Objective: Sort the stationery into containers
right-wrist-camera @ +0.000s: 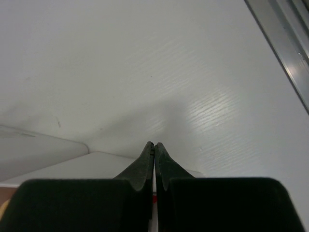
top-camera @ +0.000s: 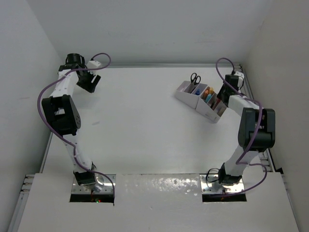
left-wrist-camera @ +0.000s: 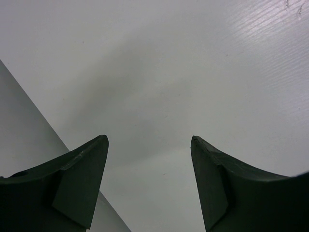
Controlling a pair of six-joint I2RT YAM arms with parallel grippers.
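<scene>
Two white divided containers stand at the right of the table in the top view: the rear container (top-camera: 182,94) holds black scissors (top-camera: 195,79) and a blue item, the front container (top-camera: 206,111) holds orange, light blue and red items. My right gripper (top-camera: 220,96) is at the front container's far right edge, shut, with nothing seen between its fingers; in its wrist view white container walls (right-wrist-camera: 48,157) lie just beyond and below the fingertips. My left gripper stands open and empty over bare table at the far left.
The middle of the table (top-camera: 130,111) is clear. A metal rail (right-wrist-camera: 285,48) runs along the right edge beside my right gripper, and a wall rises beyond it. The left arm is close to the left edge.
</scene>
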